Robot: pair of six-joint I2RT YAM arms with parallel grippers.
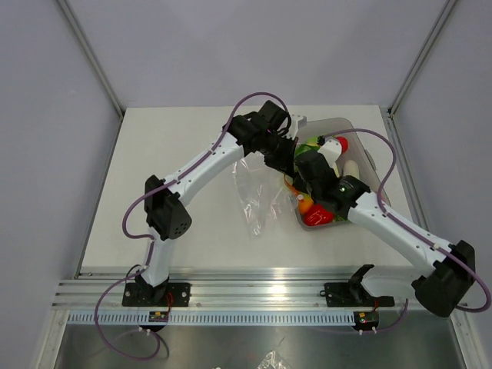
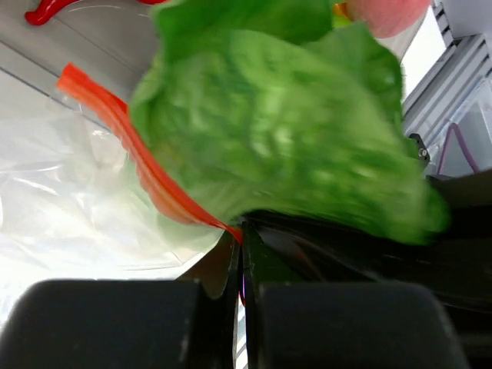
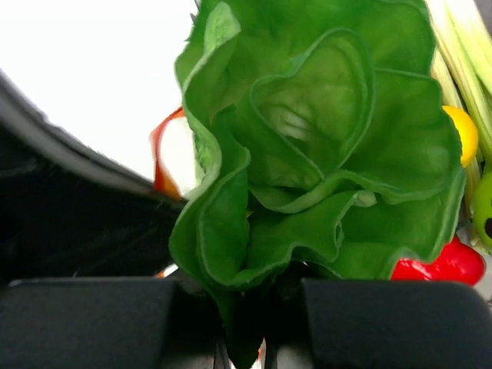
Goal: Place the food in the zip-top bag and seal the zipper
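The clear zip bag (image 1: 260, 196) hangs limp on the table's middle, left of the food tray. My left gripper is shut on its orange zipper edge (image 2: 146, 157), which runs into the fingertips. A ruffled green lettuce (image 3: 307, 161) fills much of the right wrist view, and my right gripper is shut on its lower end. The same lettuce (image 2: 269, 131) lies right against the orange edge in the left wrist view. Both grippers meet at the tray's left side in the top view, where the arms hide the bag's mouth; whether the lettuce is inside cannot be told.
The grey tray (image 1: 332, 124) holds a red tomato (image 1: 342, 144), a red pepper (image 1: 318, 215), an orange fruit (image 1: 305, 204) and other food. The left half of the white table (image 1: 161, 169) is clear.
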